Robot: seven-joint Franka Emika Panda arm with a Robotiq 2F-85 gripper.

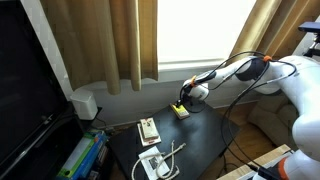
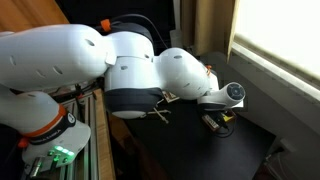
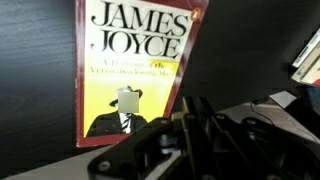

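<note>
A yellow-covered James Joyce book (image 3: 130,65) with a red-brown border lies face up on the dark table in the wrist view. A small pale square (image 3: 128,102) covers the pictured man's face. Exterior view 1 shows the yellow book (image 1: 180,111) on the far part of the table, just below my gripper (image 1: 182,100). In the wrist view my gripper is dark, at the book's lower right edge. It looks shut; what lies between its fingers cannot be made out. My arm partly hides the book in exterior view 2.
Another pale book (image 1: 149,130) lies left on the table, with a white item (image 1: 154,162) and a looped white cable (image 1: 172,163) nearer. A wall and window stand behind. Bare dark tabletop (image 1: 205,140) lies right of the cable.
</note>
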